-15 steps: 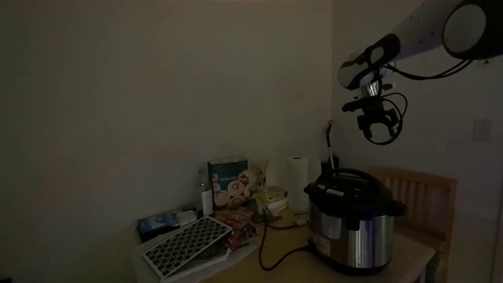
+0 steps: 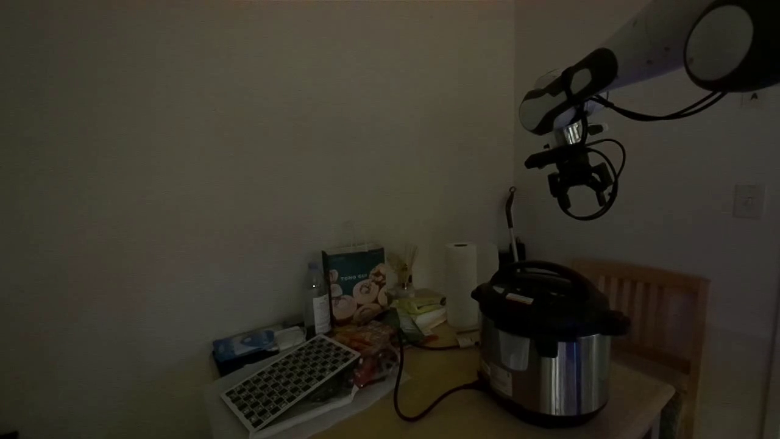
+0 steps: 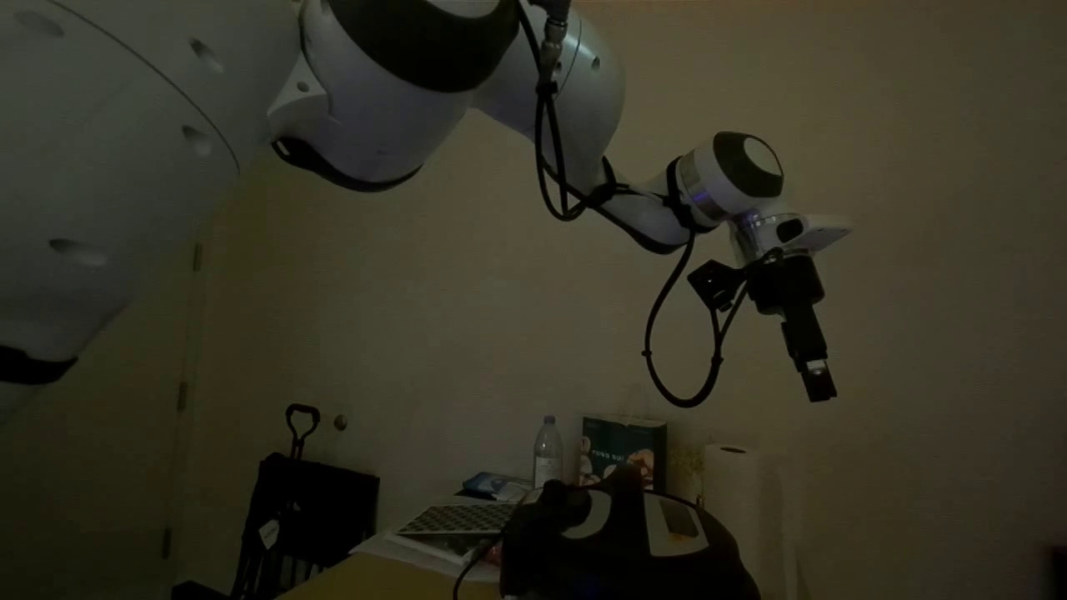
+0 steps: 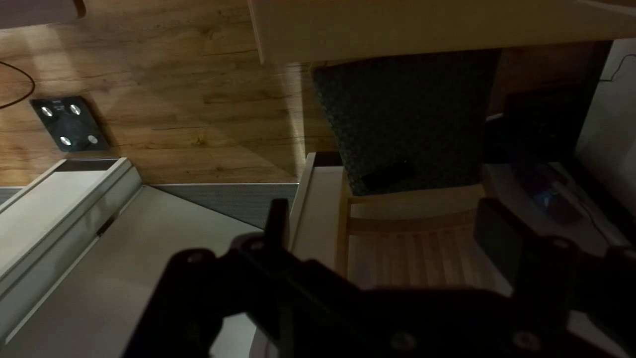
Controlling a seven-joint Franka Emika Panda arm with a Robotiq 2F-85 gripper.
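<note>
My gripper (image 2: 582,201) hangs high in the air above the pressure cooker in exterior view 1, its fingers open and nothing between them. In exterior view 2 the same gripper (image 3: 820,385) appears side-on, well clear of everything below. The pressure cooker (image 2: 545,373), steel with a black lid (image 2: 545,300), stands on the table with its lid on. Its lid (image 3: 625,545) shows at the bottom of exterior view 2. Two dark fingers (image 4: 277,223) stand wide apart in the wrist view, with a wooden chair (image 4: 417,256) and floor beneath; no cooker shows there.
A black cord (image 2: 439,401) runs from the cooker across the table. Left of it lie a grid-like panel (image 2: 290,380), a bottle (image 2: 317,303), a green bag (image 2: 356,285) and packets. A paper towel roll (image 2: 461,285) stands behind. Open air surrounds the gripper.
The arm has shifted slightly left and up in exterior view 1, with the gripper still open. The cord's upright stretch on the table has moved a little left. The cooker has not moved.
</note>
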